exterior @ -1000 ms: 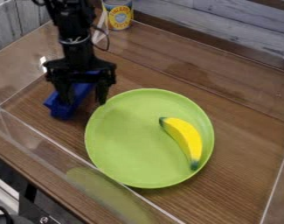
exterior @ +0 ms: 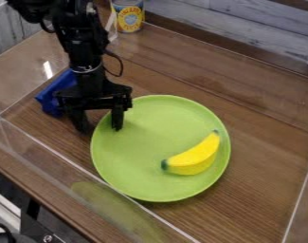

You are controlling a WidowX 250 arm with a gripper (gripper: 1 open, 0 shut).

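Note:
My black gripper (exterior: 98,120) is lowered at the left rim of a green plate (exterior: 143,180), its fingers open. A blue object (exterior: 50,98) lies behind the gripper, mostly hidden by it. A yellow banana (exterior: 193,156) lies on the right part of the plate. Whether anything sits between the fingers is hard to see.
A wooden table (exterior: 232,95) carries these things, with free room behind and right of the plate. A can (exterior: 128,15) stands at the back. A clear barrier runs along the front left edge.
My gripper has come lower and toward the front. The banana has turned, its lower tip now pointing left instead of down. The blue object is more hidden.

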